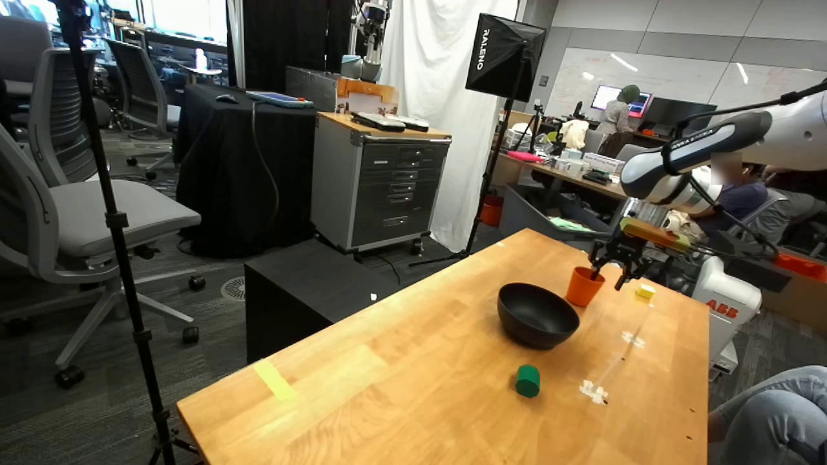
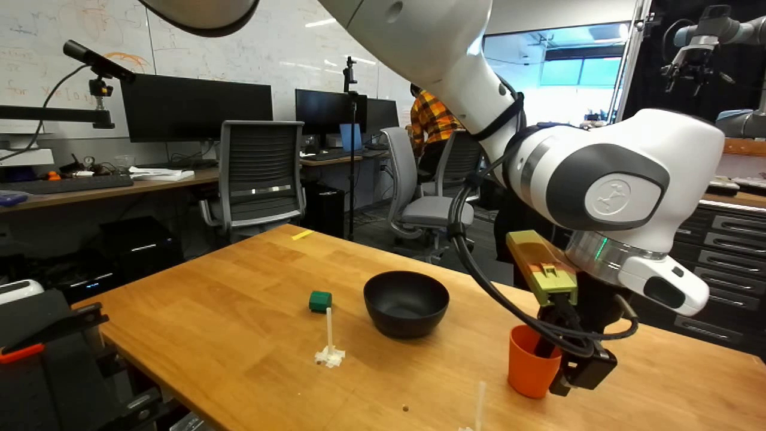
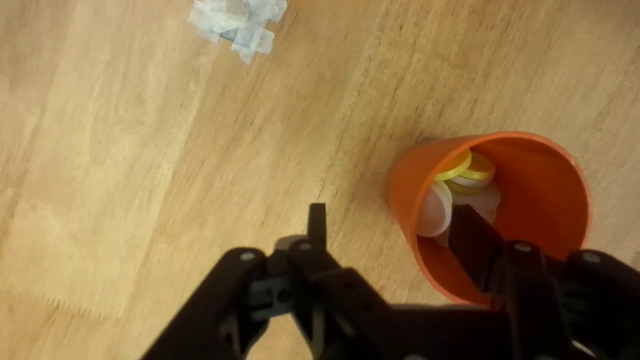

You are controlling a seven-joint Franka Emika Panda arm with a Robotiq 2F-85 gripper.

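Observation:
An orange cup (image 3: pixel 549 198) stands upright on the wooden table, and in the wrist view several white and yellow round pieces (image 3: pixel 435 210) lie inside it. My gripper straddles the cup's wall: one finger (image 3: pixel 471 240) reaches into the cup, while the other finger (image 3: pixel 316 225) is outside over the table. Space shows between the outer finger and the wall, so the fingers are apart. In exterior view 2 the gripper hangs low over the orange cup (image 2: pixel 528 366), hiding part of its rim.
A black bowl (image 1: pixel 535 321) sits beside the cup. Farther along is a green block (image 1: pixel 528 381), and a small yellow block (image 1: pixel 645 290) lies near the cup. Thin pale posts, one being a taped post (image 2: pixel 330 330), rise from the table. The table's far end is clear.

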